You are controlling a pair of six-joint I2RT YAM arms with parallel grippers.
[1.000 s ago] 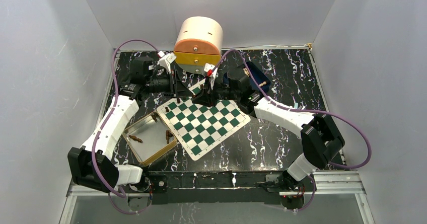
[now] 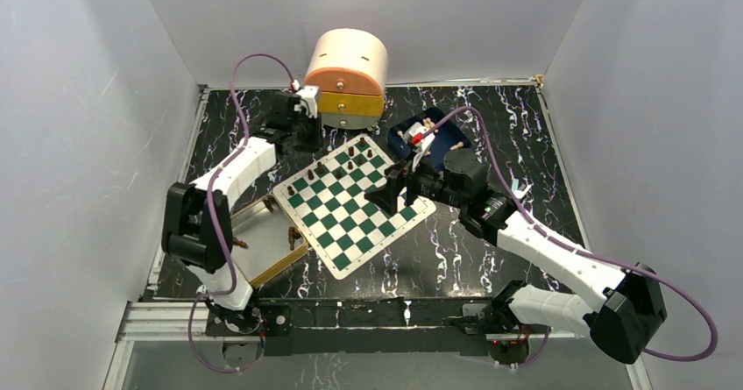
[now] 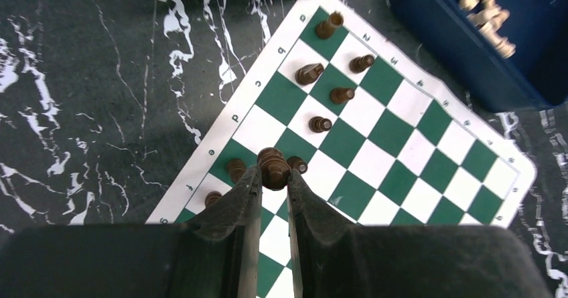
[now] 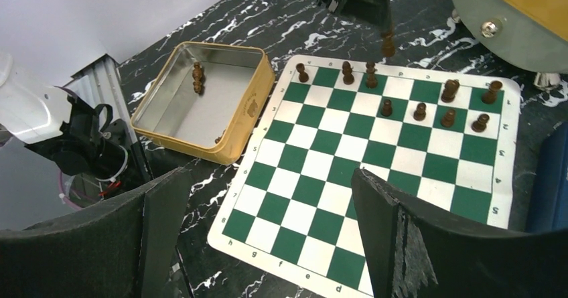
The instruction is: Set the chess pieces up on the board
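Observation:
My left gripper is shut on a brown chess piece, held above the far-left edge of the green-and-white board, and seen from the side in the right wrist view. Several brown pieces, such as a corner piece (image 3: 329,25), stand upright along that edge and the row in front. My right gripper stands open over the board, nothing between its fingers. More brown pieces (image 4: 198,77) lie in the tan box (image 4: 244,110).
A blue bin (image 3: 492,84) with cream pieces sits at the back right. A rounded drawer cabinet (image 2: 346,66) stands at the back. The board's near half is empty.
The two arms have moved apart from the middle: the right gripper toward the right and the front, the left down and back over the far-left edge with its piece.

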